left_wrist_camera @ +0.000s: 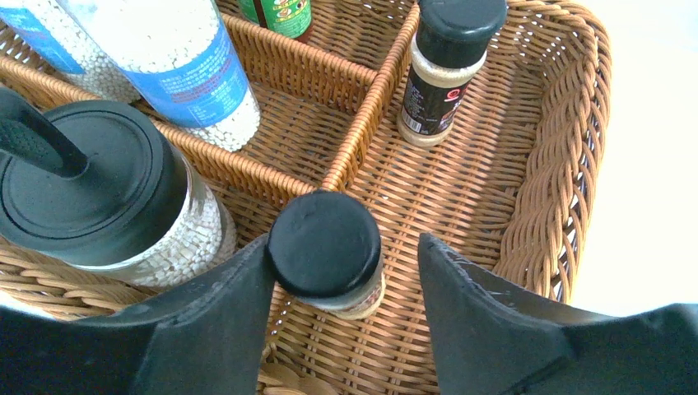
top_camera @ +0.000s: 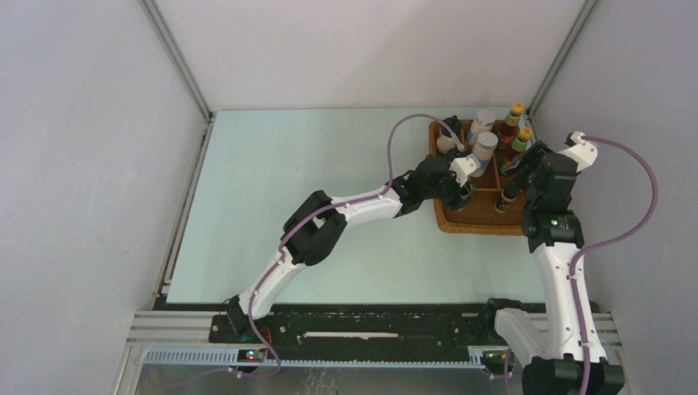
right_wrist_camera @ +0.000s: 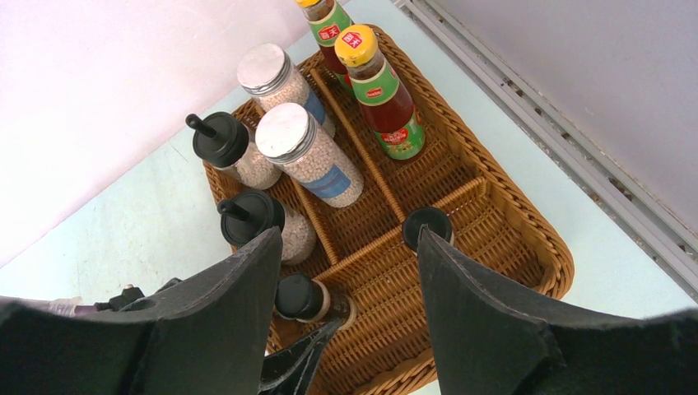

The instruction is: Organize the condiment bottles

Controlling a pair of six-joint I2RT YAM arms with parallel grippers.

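Observation:
A divided wicker basket (top_camera: 461, 228) holds all the bottles. In its front compartment stands a black-capped jar (left_wrist_camera: 326, 247) between the fingers of my left gripper; the left finger is against its cap, and a gap shows on the right side. A second black-capped jar (left_wrist_camera: 440, 90) stands in the same compartment, under my open right gripper, which has nothing between its fingers. Two sauce bottles with yellow caps (right_wrist_camera: 387, 99), two clear jars of white grains (right_wrist_camera: 317, 156) and two jars with black spouted lids (right_wrist_camera: 267, 222) fill the back compartments.
The basket's wall (left_wrist_camera: 568, 164) rises close to the left gripper. A side wall (top_camera: 634, 164) stands right of the basket. The table (top_camera: 272, 164) is bare on the left.

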